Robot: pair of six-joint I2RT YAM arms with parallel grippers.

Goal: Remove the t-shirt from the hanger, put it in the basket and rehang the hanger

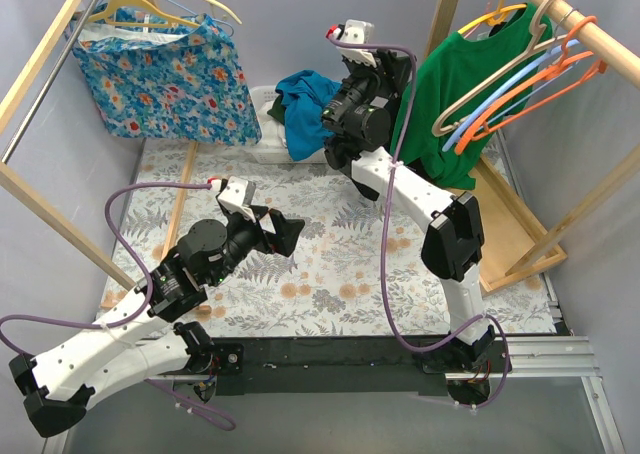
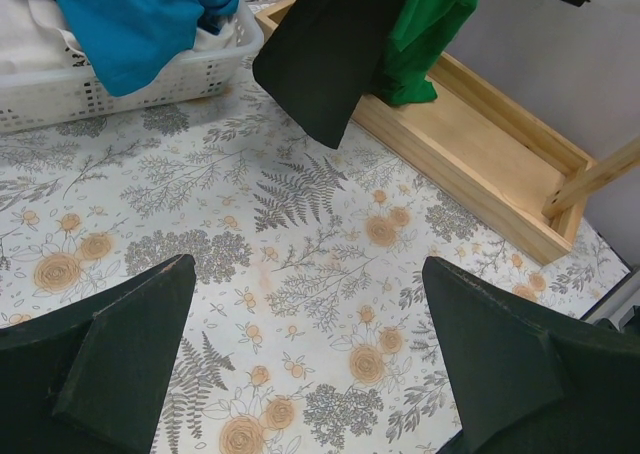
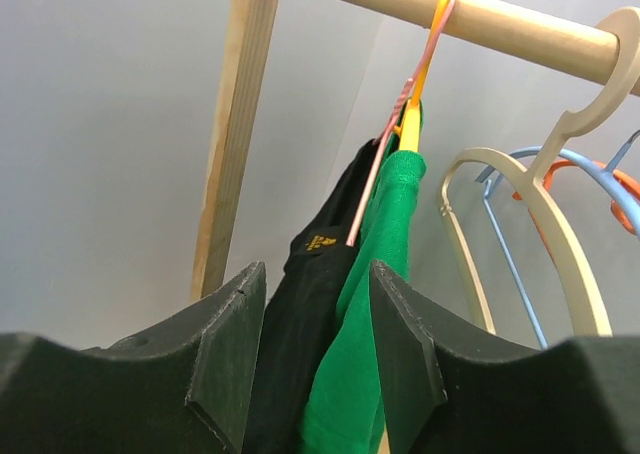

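A green t-shirt [image 1: 458, 99] hangs from a yellow hanger [image 1: 490, 19] on the right rail. Beside it in the right wrist view is a black garment [image 3: 305, 324] on a pink hanger [image 3: 375, 169], close against the green shirt [image 3: 385, 244]. My right gripper is open in front of these two garments, whose fabric shows beyond the gap between its fingers; neither is gripped. Over the floor mat, my left gripper [image 1: 292, 236] stands open and empty. In its own view only patterned mat lies between the fingers.
Empty beige, blue and orange hangers [image 1: 540, 102] crowd the rail in front of the green shirt. A white basket [image 1: 262, 152] at the back holds a blue cloth [image 1: 308, 114]. Blue floral clothing [image 1: 165, 84] hangs at left. The mat [image 1: 330, 264] is clear mid-scene.
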